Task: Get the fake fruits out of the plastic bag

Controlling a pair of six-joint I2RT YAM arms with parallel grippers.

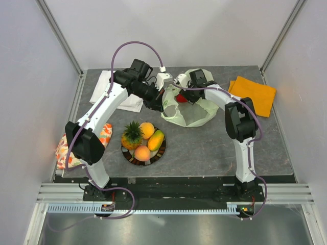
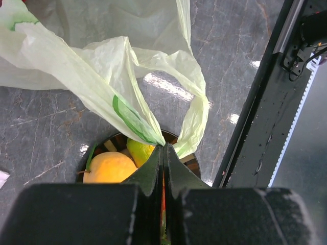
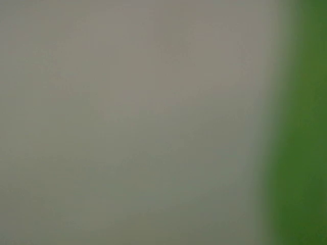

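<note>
The pale translucent plastic bag (image 1: 196, 117) with green print lies at the back centre. My left gripper is shut on a gathered edge of the bag (image 2: 122, 66). My right gripper (image 1: 186, 97) reaches into the bag beside a red fruit (image 1: 181, 98); its fingertips are hidden, and the right wrist view shows only blurred pale and green surface. A black patterned bowl (image 1: 135, 159) holds a pineapple (image 1: 133, 135), an orange (image 1: 147, 130), a peach (image 1: 142, 153) and a yellow mango (image 1: 156, 140).
An orange cloth (image 1: 258, 97) lies at the back right, a white cloth (image 1: 99, 89) at the back left and a patterned cloth (image 1: 64, 150) at the front left. The front middle right of the table is clear.
</note>
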